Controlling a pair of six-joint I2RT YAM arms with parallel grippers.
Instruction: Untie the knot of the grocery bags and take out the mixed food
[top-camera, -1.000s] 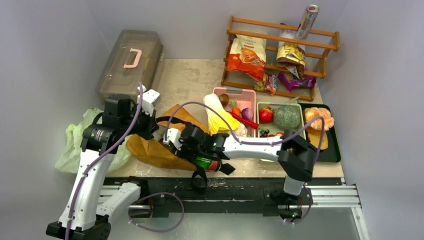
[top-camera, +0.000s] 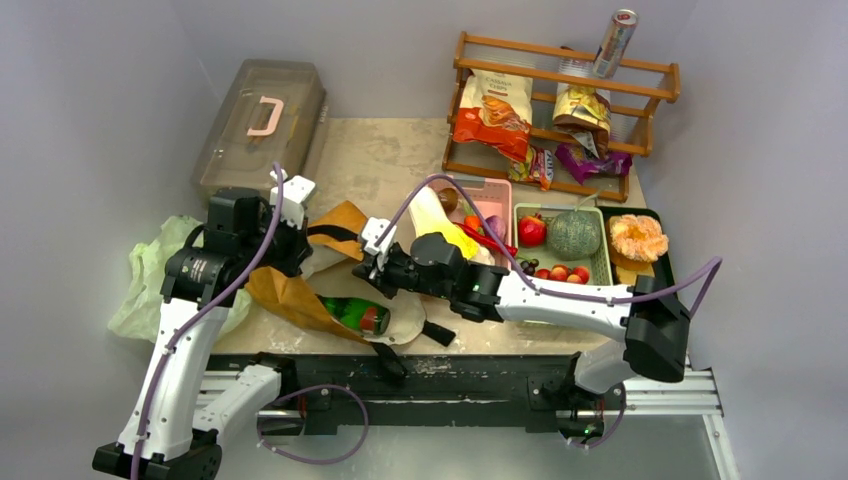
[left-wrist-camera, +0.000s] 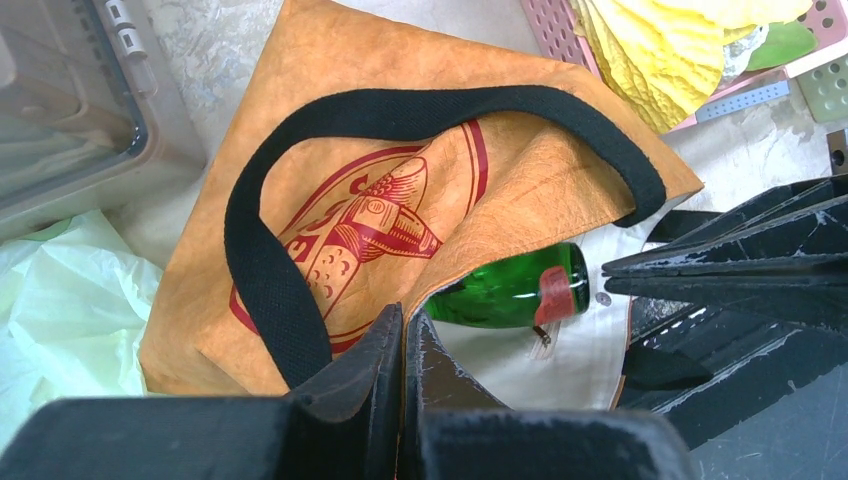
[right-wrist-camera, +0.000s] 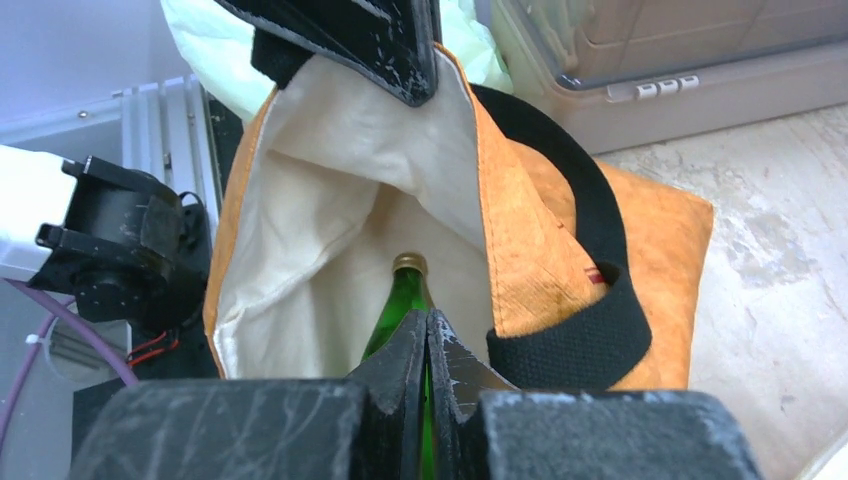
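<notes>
An orange cloth bag (left-wrist-camera: 350, 60) with a white lining and black straps lies on its side, its mouth facing right. My left gripper is shut on the bag's rim and holds it up. A green bottle with a red label lies in the bag mouth, base outward; its neck (right-wrist-camera: 409, 263) points into the bag in the right wrist view. My right gripper is shut with nothing between its fingers, the bottle beyond and below them. From the left wrist view, the right fingers (left-wrist-camera: 740, 262) stand just right of the bottle's base, apart from it.
A pink basket (top-camera: 497, 190) and a green basket (top-camera: 605, 240) of produce stand to the right, with a dark tray (top-camera: 662, 262) beyond. A wooden snack rack (top-camera: 640, 150) is behind. Left are a lidded box (top-camera: 225, 130) and a pale green plastic bag (top-camera: 150, 280).
My right gripper, earlier around the bottle's neck, has moved right and closed empty. The bottle has slipped out of it and lies in the bag mouth. As the fingers of my right gripper came together at the bag mouth, they missed the green bottle.
</notes>
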